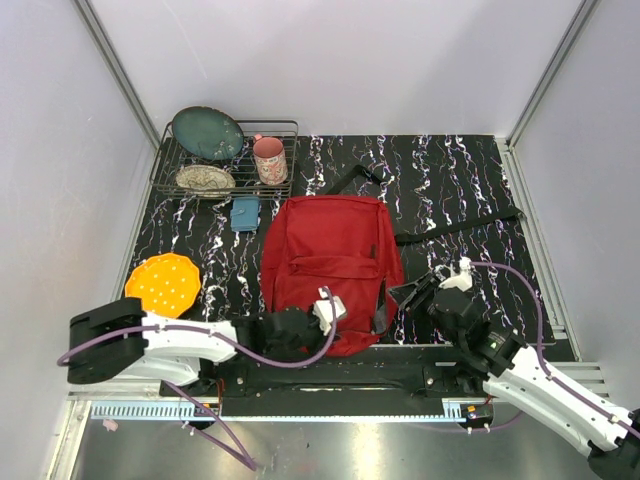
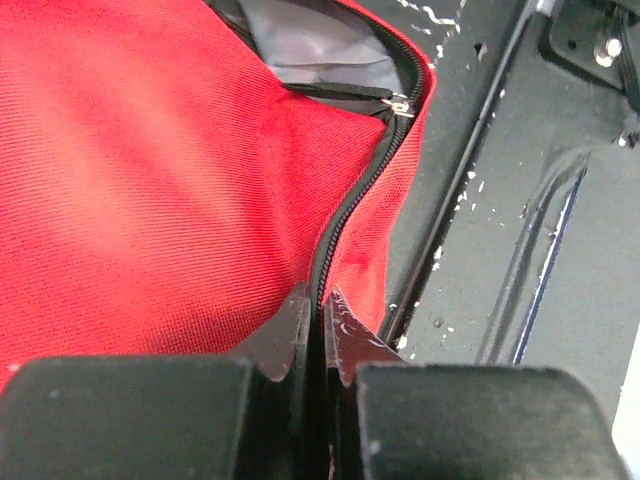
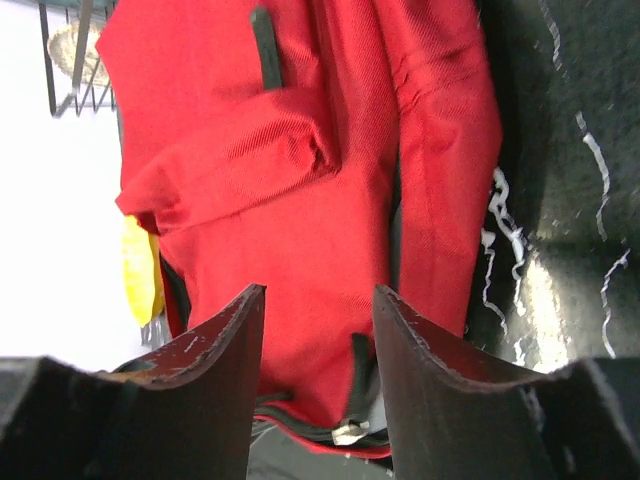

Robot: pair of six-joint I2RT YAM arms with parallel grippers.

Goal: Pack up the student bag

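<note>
The red student bag (image 1: 335,235) lies in the middle of the marble-patterned top. In the left wrist view my left gripper is shut on the zipper edge (image 2: 345,215) at the bag's front end. A metal zipper slider (image 2: 400,104) sits farther along, with the grey lining (image 2: 325,45) showing at the opening. My right gripper stands open above the bag's right side, its fingers (image 3: 225,345) apart. Below the gap, the black pull tab (image 3: 358,378) and slider (image 3: 350,433) appear free of the fingers.
A wire rack (image 1: 165,182) holding a green plate (image 1: 207,134), a bowl (image 1: 205,178) and a pink mug (image 1: 270,160) stands at back left. A blue item (image 1: 245,214) and yellow dotted plate (image 1: 162,287) lie left of the bag. Black straps (image 1: 455,227) stretch right.
</note>
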